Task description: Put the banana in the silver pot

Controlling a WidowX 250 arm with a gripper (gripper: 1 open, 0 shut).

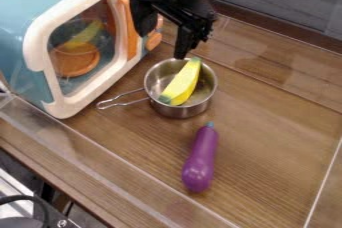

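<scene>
The yellow banana (181, 82) lies inside the silver pot (203, 100), leaning with one end low in the bowl and the other reaching the far rim. Above and behind the pot is my black gripper (164, 42). Its fingers are spread apart, clear of the banana, and no object shows between them. The pot stands upright on the wooden counter, its wire handle (120, 99) pointing left.
A purple eggplant (199, 159) lies in front of the pot. To the left stands a blue toy microwave (34, 22) with a white-framed window and an orange item inside. Bare counter (281, 122) stretches to the right.
</scene>
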